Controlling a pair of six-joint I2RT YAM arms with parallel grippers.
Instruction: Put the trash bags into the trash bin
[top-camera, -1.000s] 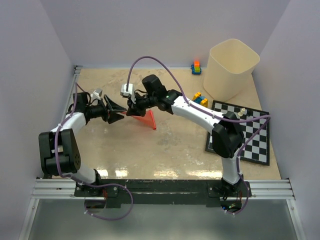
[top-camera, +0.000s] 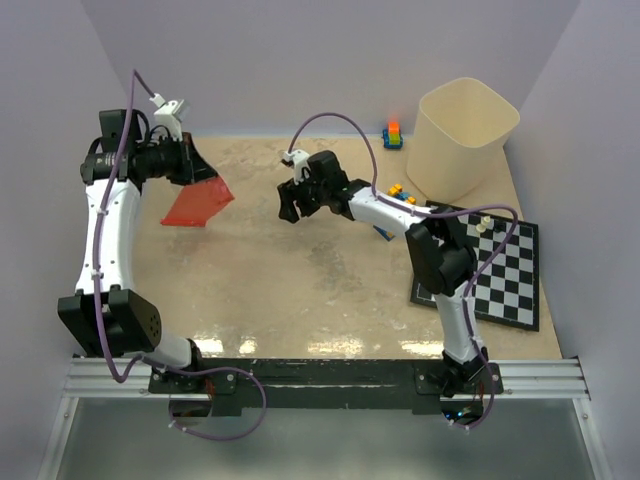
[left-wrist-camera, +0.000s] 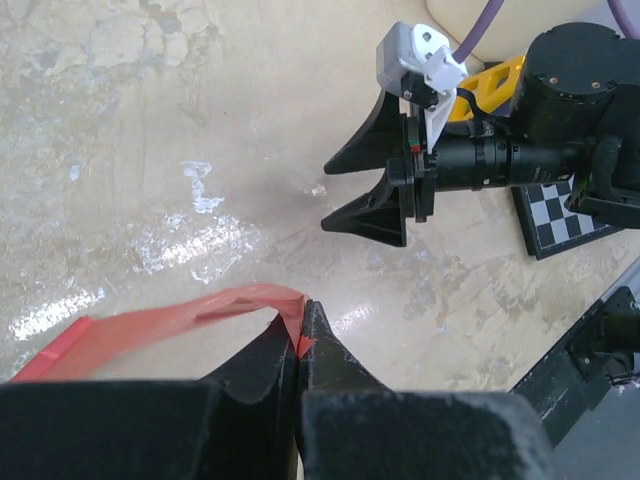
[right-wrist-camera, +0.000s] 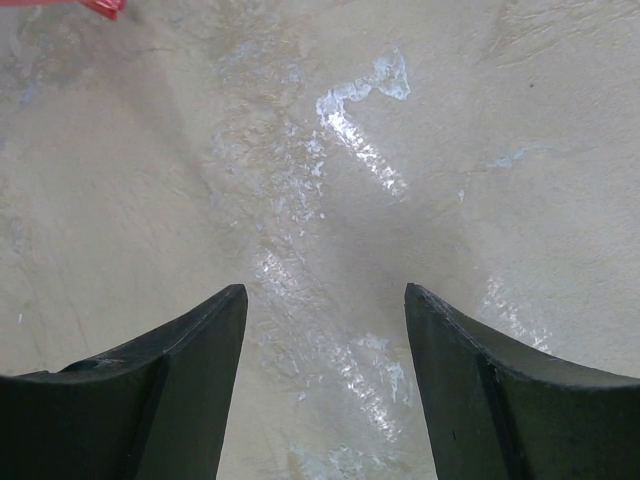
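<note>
A thin red trash bag (top-camera: 198, 203) hangs below my left gripper (top-camera: 207, 180), which is shut on it over the left side of the table. In the left wrist view, the bag (left-wrist-camera: 190, 312) is pinched at the fingertips and trails off to the left. My right gripper (top-camera: 288, 200) stands open over the middle of the table, with nothing between its fingers. The cream trash bin (top-camera: 455, 140) stands upright at the back right. A red scrap of the bag (right-wrist-camera: 100, 6) peeks into the right wrist view's top left corner.
A black-and-white checkered board (top-camera: 505, 275) lies along the right side, a small pale object (top-camera: 484, 224) on it. Toy blocks (top-camera: 393, 135) stand left of the bin, and more blocks (top-camera: 402, 194) are partly hidden by my right arm. The table's front middle is clear.
Both grippers were at the bag together; the left shut on it and the right opened. The left arm has swung toward the back left, carrying the bag away from the right gripper.
</note>
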